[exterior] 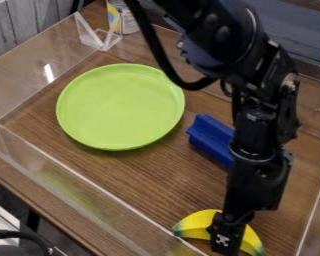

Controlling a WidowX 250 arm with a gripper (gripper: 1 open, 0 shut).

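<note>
My black gripper (224, 233) is lowered at the bottom right, its tip over the middle of a yellow banana (195, 225) with green ends that lies on the wooden table. The fingers are at the banana, but whether they are closed on it is hidden.
A green plate (119, 105) lies at the left. A blue block (208, 136) sits behind the arm. A can (121, 15) stands at the back left. Clear plastic walls edge the table (89, 185), with bare wood between plate and banana.
</note>
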